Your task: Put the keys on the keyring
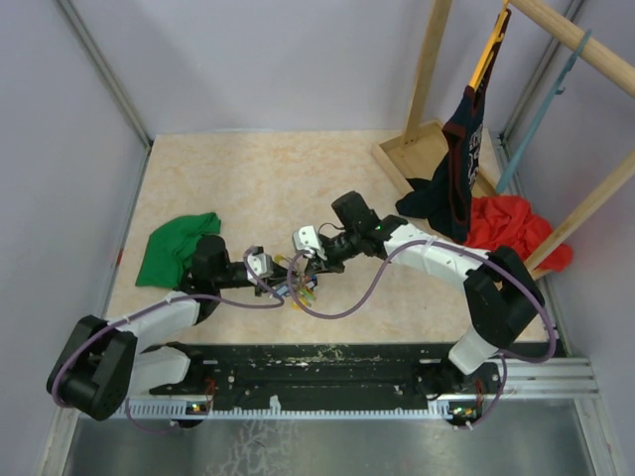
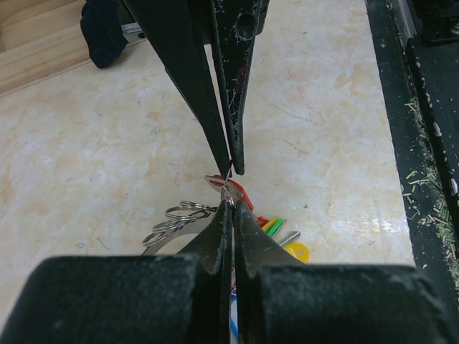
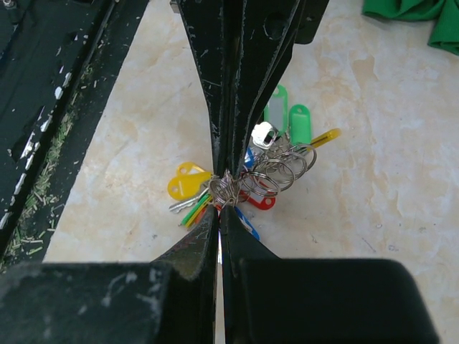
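Observation:
Both grippers meet over a pile of keys at the middle of the table. My left gripper is shut with a thin wire ring at its tips, beside the dark fingers of the other gripper. My right gripper is shut, with small silver rings (image 3: 224, 188) at its tips. Below lie keys with coloured tags: yellow (image 3: 183, 186), green (image 3: 300, 125), red (image 3: 264, 202). More loose key rings (image 3: 283, 170) fan out beside them. Whether a key is threaded on the held ring cannot be told.
A green cloth (image 1: 164, 253) lies at the left. A wooden rack (image 1: 417, 149) with hanging dark fabric (image 1: 461, 169) and a red cloth (image 1: 511, 228) stands at the right. The back middle of the table (image 1: 248, 178) is clear.

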